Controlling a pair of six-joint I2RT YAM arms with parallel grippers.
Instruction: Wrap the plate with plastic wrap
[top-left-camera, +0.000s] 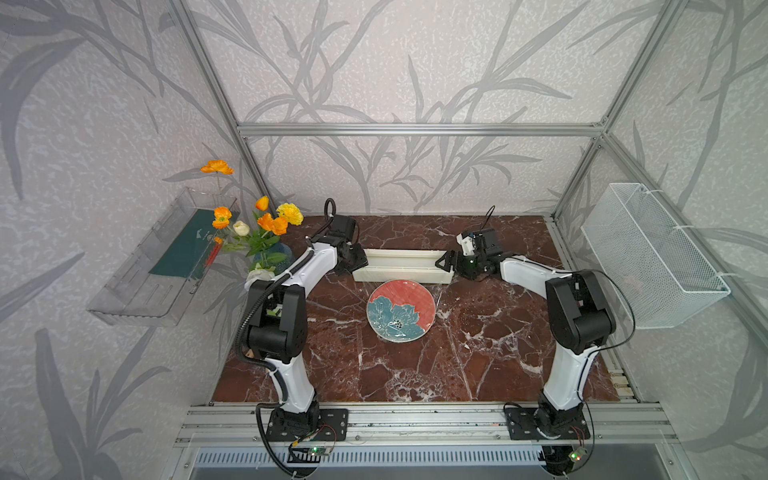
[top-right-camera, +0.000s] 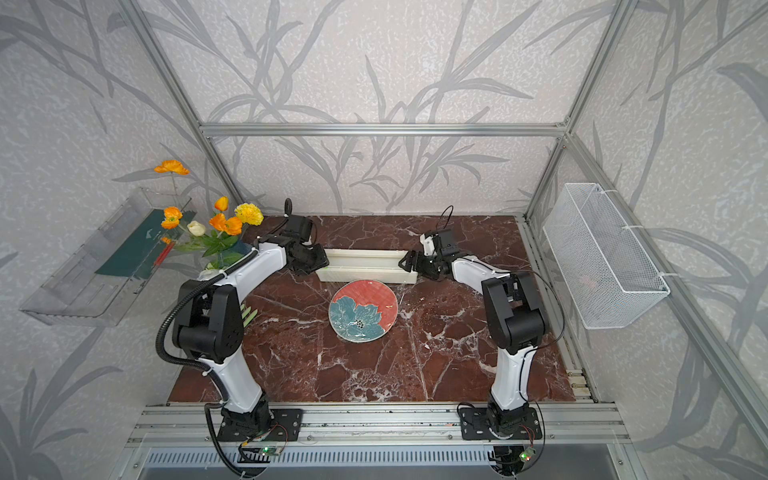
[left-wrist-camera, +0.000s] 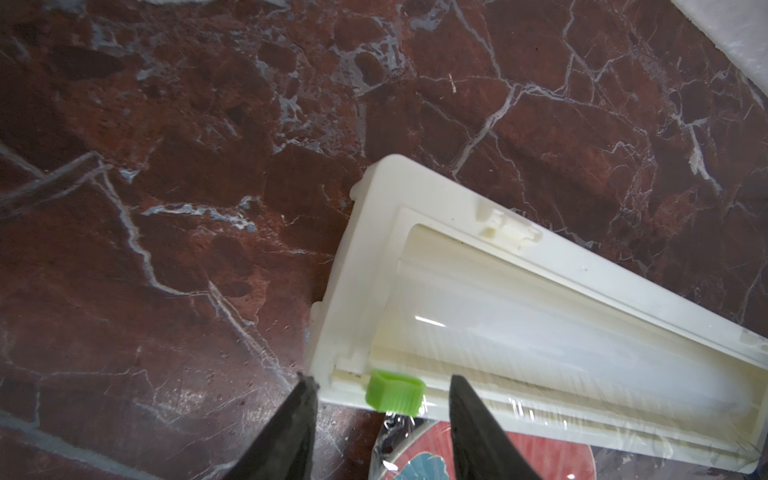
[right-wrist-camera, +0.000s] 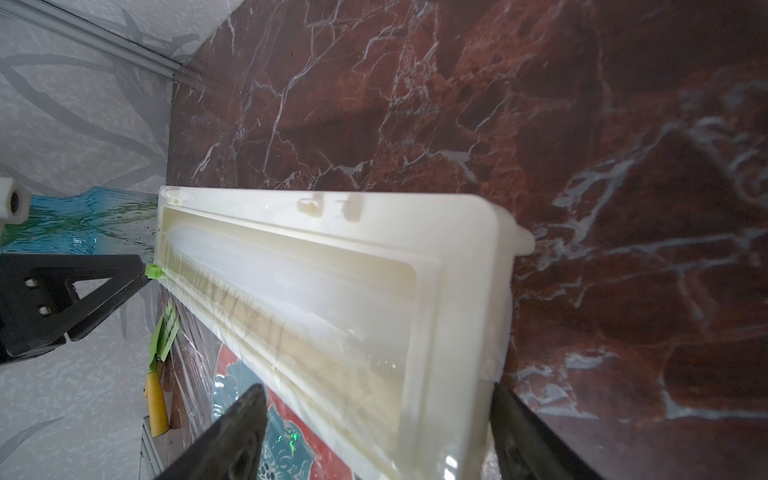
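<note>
The round plate, red with a blue flower, lies on the marble table just in front of the white wrap dispenser. Its roll of clear plastic wrap shows inside the dispenser, and shiny film runs from the front edge toward the plate. How much of the plate is under film I cannot tell. Over the dispenser's left end, my left gripper is open, its fingers on either side of a green cutter slider. Open too, my right gripper has its fingers around the dispenser's right end.
A vase of flowers stands at the left, close to my left arm. Baskets hang on both sides, a clear plastic one and a white wire one. The table's front right area is bare.
</note>
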